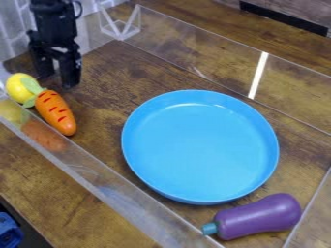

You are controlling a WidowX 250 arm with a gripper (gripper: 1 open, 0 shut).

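Note:
The black gripper (57,58) is at the upper left, pointing down just above and behind a yellow object (21,87) with a green part, beside an orange toy carrot (54,110). Its fingers look apart, and I see nothing clearly held between them. A large blue plate (199,145) fills the right-centre, and a purple toy eggplant (256,215) with a light blue stem lies at the lower right.
Clear plastic walls border the wooden work area (142,68), one running diagonally along the lower left. The wood between the gripper and the plate is bare.

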